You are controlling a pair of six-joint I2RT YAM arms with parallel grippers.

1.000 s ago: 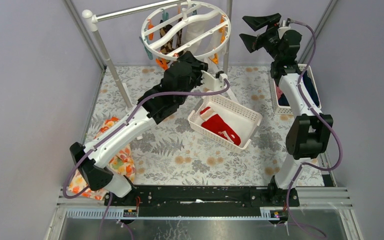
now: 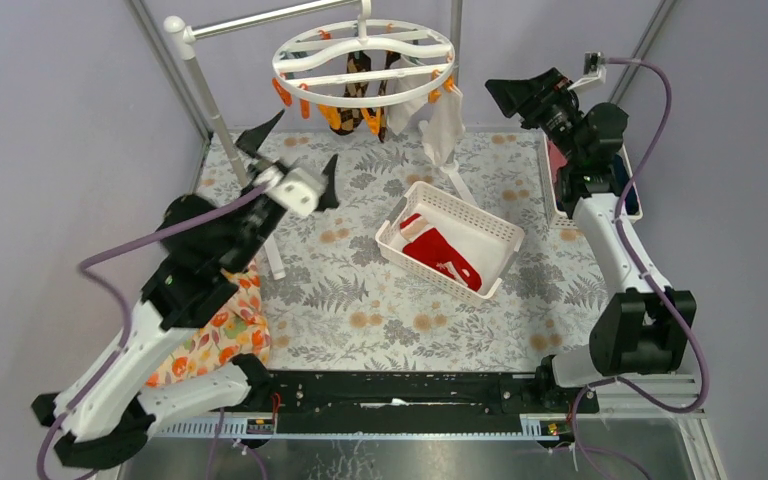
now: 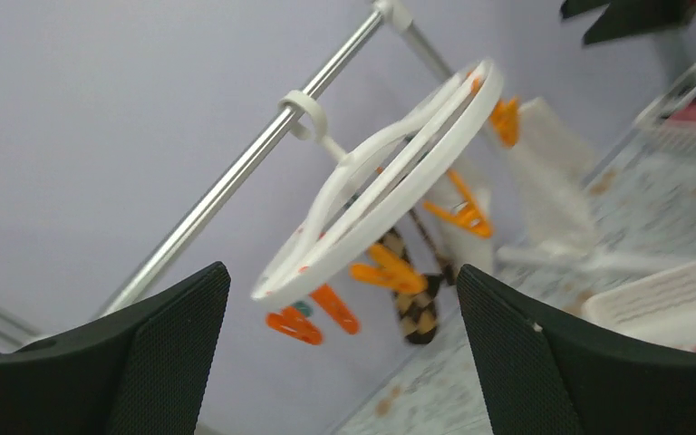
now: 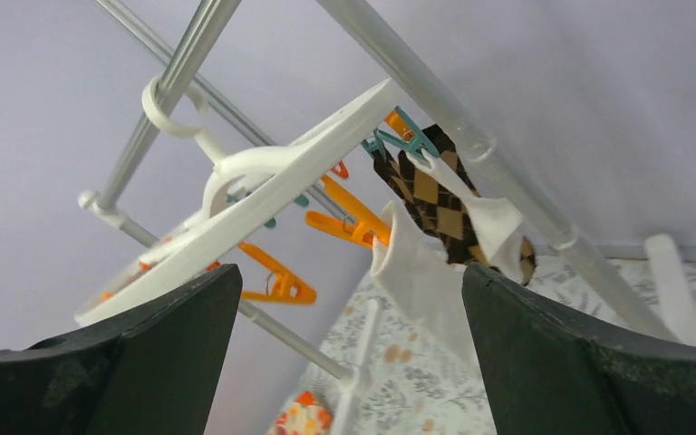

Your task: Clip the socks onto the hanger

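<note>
The round white hanger (image 2: 363, 100) hangs from a metal bar at the top of the top view, orange and teal clips around its ring. White socks (image 4: 426, 288) and brown-and-black checkered socks (image 4: 435, 195) dangle below it in the right wrist view. A red sock (image 2: 442, 255) with white parts lies in the white basket (image 2: 501, 226). Left of and below the ring, apart from it, my left gripper (image 2: 295, 160) is open and empty. Over to the right of the hanger, my right gripper (image 2: 508, 103) also stands open, nothing between its fingers.
A second basket (image 2: 563, 221) with dark and red items stands at the right, partly under my right arm. An orange-patterned cloth (image 2: 222, 335) lies at the left. The hanger's stand post (image 2: 218, 125) rises close to my left gripper. Patterned table in front of the middle basket is bare.
My left gripper has drawn back from the hanger toward the left, and its fingers now show spread apart. The hanger has turned and swung slightly. The right arm has shifted a little to the right.
</note>
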